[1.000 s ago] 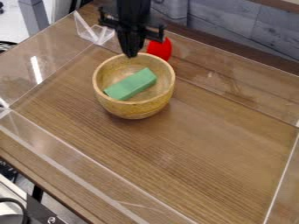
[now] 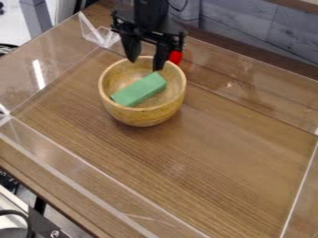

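My gripper (image 2: 145, 58) hangs over the back of a wooden bowl (image 2: 152, 116), fingers pointing down, with a gap between them. A green block (image 2: 138, 91) lies tilted inside the bowl. A red object (image 2: 176, 58) sits just behind the bowl to the right, partly hidden by the gripper. I cannot see anything held in the gripper.
A clear plastic piece (image 2: 97, 31) lies at the back left of the wooden table. The right side and front of the table are clear. A raised edge runs along the back right.
The gripper has come lower and forward over the bowl, now covering more of the red object. The bowl and green block look unmoved.
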